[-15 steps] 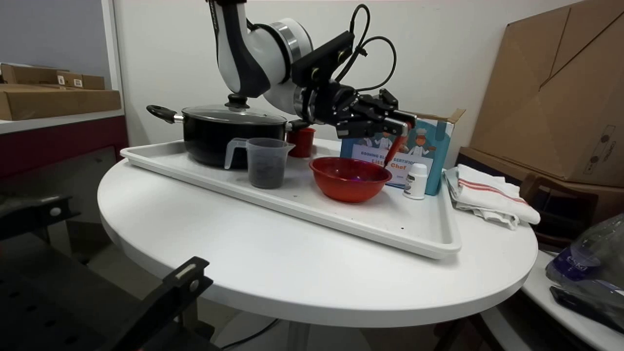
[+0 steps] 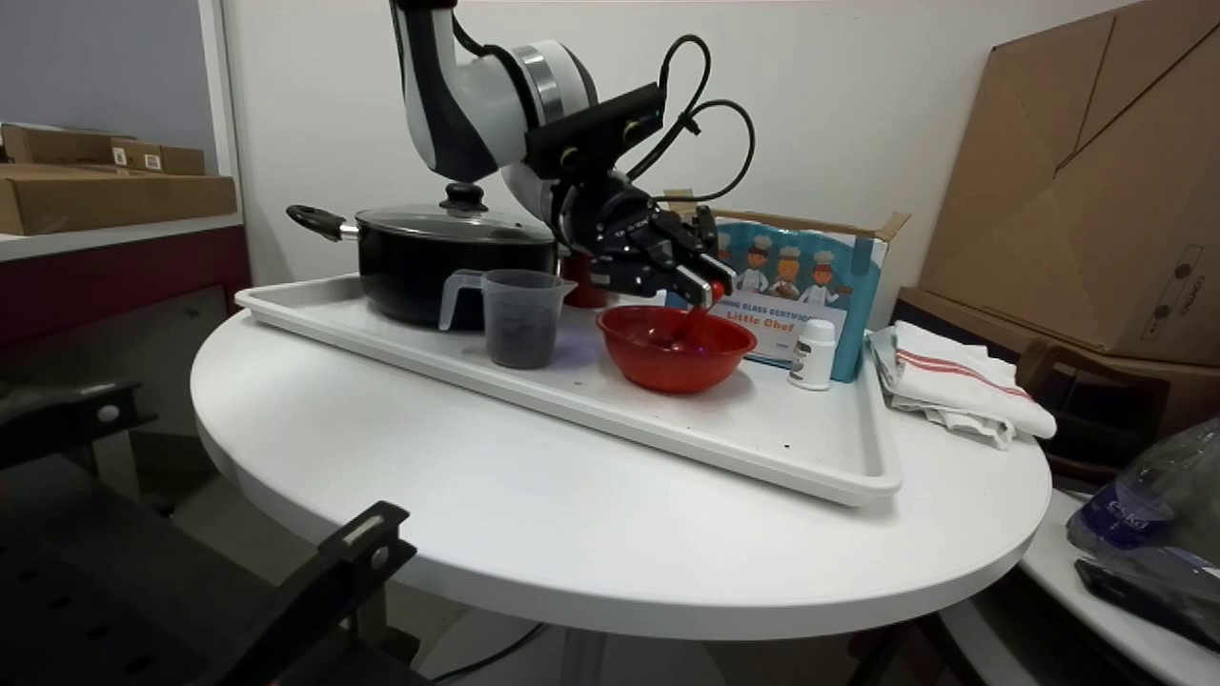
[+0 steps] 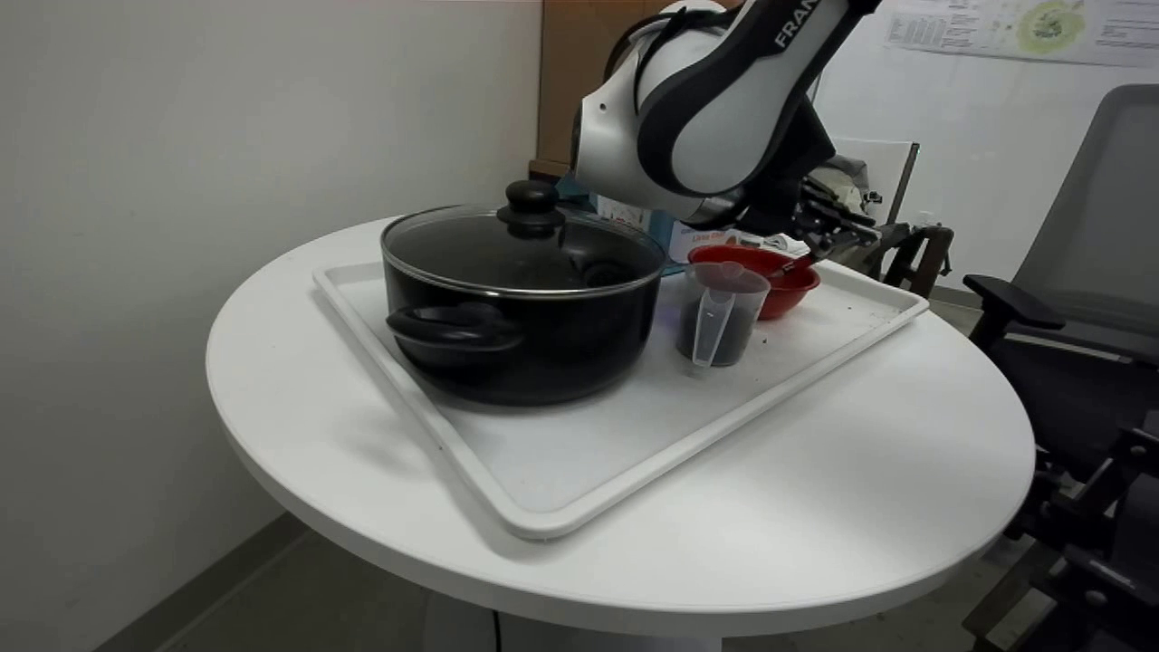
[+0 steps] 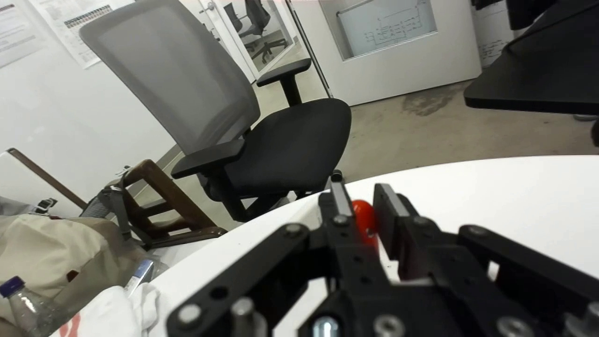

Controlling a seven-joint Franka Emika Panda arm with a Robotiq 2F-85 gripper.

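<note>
My gripper [image 2: 710, 284] is shut on the handle of a red utensil [image 2: 688, 325], its arm reaching in from the back. The utensil slants down into the red bowl [image 2: 675, 372], and its lower end is hidden by the bowl's wall. From the other side, exterior view 2 shows the red shaft [image 3: 799, 264] at the bowl's rim. In the wrist view the rounded red handle end [image 4: 364, 216] sits between the two fingers. What the bowl contains cannot be made out.
On the white tray [image 2: 766, 463] stand a lidded black pot [image 2: 452, 269], a clear measuring cup [image 2: 521, 320] with dark contents, a red cup [image 2: 585, 282] and a white bottle [image 2: 813, 355]. Behind is a blue box [image 2: 858, 303]; a folded towel [image 2: 961, 383] lies right. The table's front is clear.
My gripper has moved left and lower, bringing the utensil from beside the bowl's right rim to inside it. The bowl sits very slightly further left.
</note>
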